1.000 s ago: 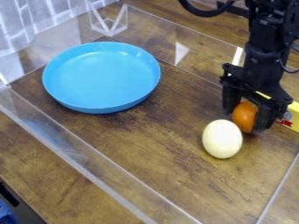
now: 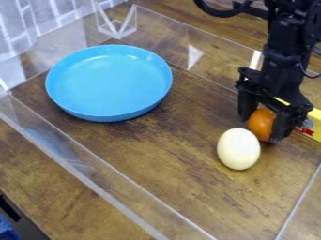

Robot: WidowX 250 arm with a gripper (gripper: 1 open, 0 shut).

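My black gripper (image 2: 269, 99) is low on the right side of the table, right at an orange round object (image 2: 262, 123), its fingers around or against it. Whether they grip it is unclear. A white egg-shaped object (image 2: 238, 149) lies just below and left of the orange one. A yellow item (image 2: 310, 119) with red markings is partly hidden behind the gripper at the right edge.
A blue plate or shallow bowl (image 2: 108, 81) sits at the upper left. The wooden table (image 2: 138, 169) is clear in the middle and lower left. Transparent edges run along the left and back.
The gripper has shifted very slightly at the orange object; otherwise little differs.
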